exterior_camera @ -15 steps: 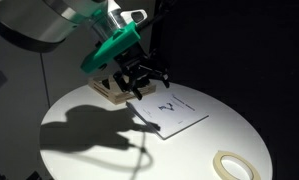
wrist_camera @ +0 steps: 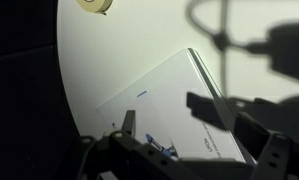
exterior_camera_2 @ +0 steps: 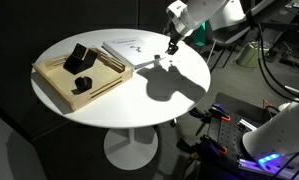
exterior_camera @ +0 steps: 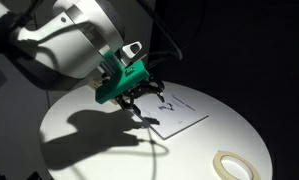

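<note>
A white book or flat box (exterior_camera: 189,118) with blue markings on its face lies flat on the round white table. In the wrist view the book (wrist_camera: 167,95) extends below and beyond my fingers. My gripper (exterior_camera: 147,97) hangs low over its near-left part, fingers pointing down. In the wrist view its fingers (wrist_camera: 129,122) stand wide apart, so it is open, and no object is gripped between them. Whether the fingertips touch the book cannot be made out. The second exterior view shows the book (exterior_camera_2: 129,46) near the table's far side, with the gripper (exterior_camera_2: 173,46) at its right.
A wooden tray (exterior_camera_2: 96,92) with black objects (exterior_camera_2: 83,83) inside sits beside the book. A roll of tan tape (exterior_camera: 221,168) lies near the table's edge. Bare white tabletop (exterior_camera_2: 149,105) spreads in front of the tray and book.
The gripper has come down and slightly right in exterior view 1, closer to the book. The book, tray and tape have stayed in place.
</note>
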